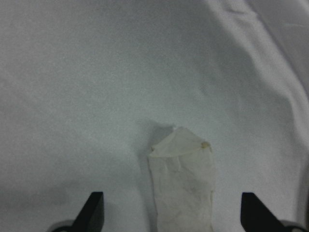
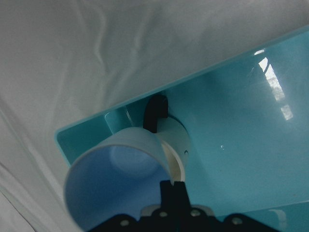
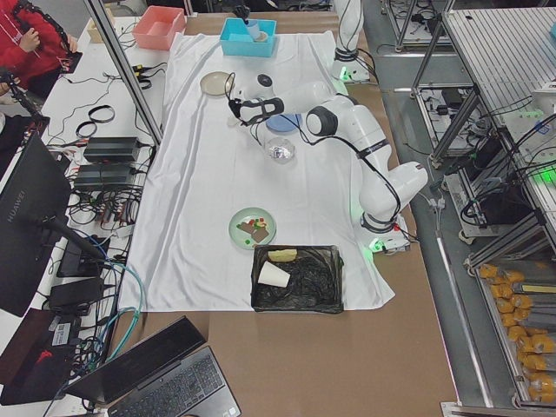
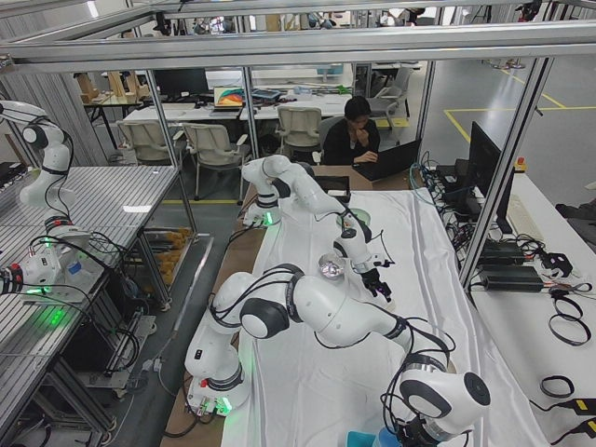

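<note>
My left gripper is open above a flat, whitish, creased paper-like piece on the cloth, its fingertips either side of it in the left wrist view. In the right wrist view my right gripper is shut on the rim of a blue cup, held over a light blue bin. A white cylindrical thing with a dark curved part, perhaps a mug, stands in that bin, partly hidden by the cup.
Plates lie on the cloth: beige, blue, green. A crumpled silver object is near the middle. A black-lined bin stands at the near end, a pink bin at the far left.
</note>
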